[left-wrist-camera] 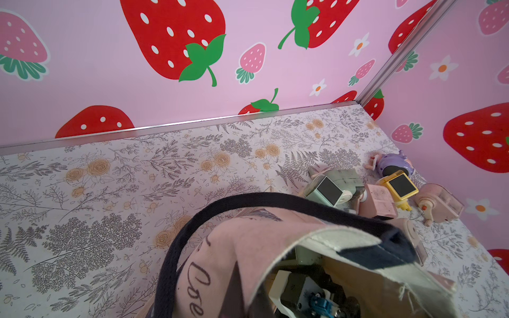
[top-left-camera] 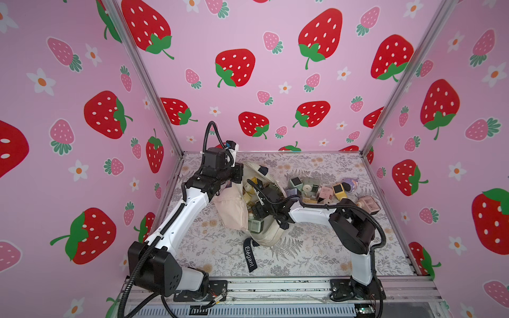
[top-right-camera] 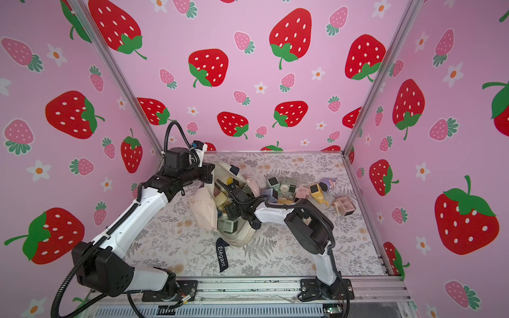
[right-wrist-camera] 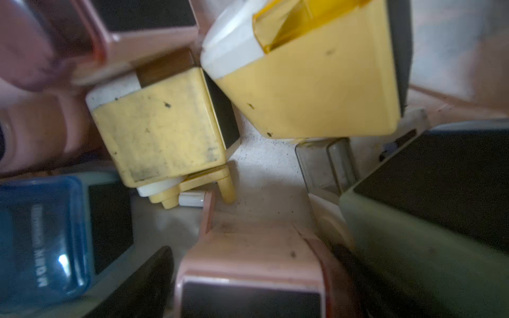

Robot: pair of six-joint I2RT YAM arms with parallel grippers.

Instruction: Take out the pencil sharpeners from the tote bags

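A cream tote bag (top-left-camera: 229,209) lies open at the centre, full of sharpeners. My left gripper (top-left-camera: 237,175) is at its upper left rim; its fingers are at the bottom of the left wrist view. My right gripper is down inside the bag, open, its fingertips either side of a pink sharpener (right-wrist-camera: 249,249). Around this are two yellow sharpeners (right-wrist-camera: 159,127), a blue one (right-wrist-camera: 42,233), a dark-screened green one (right-wrist-camera: 424,228) and another pink one (right-wrist-camera: 79,37).
Several removed sharpeners, among them a yellow one (left-wrist-camera: 396,188) and a pink one (left-wrist-camera: 376,201), lie right of the bag, with a purple item (left-wrist-camera: 392,164). An Élégant strap (top-left-camera: 249,254) lies in front. The back table (left-wrist-camera: 106,206) has free room.
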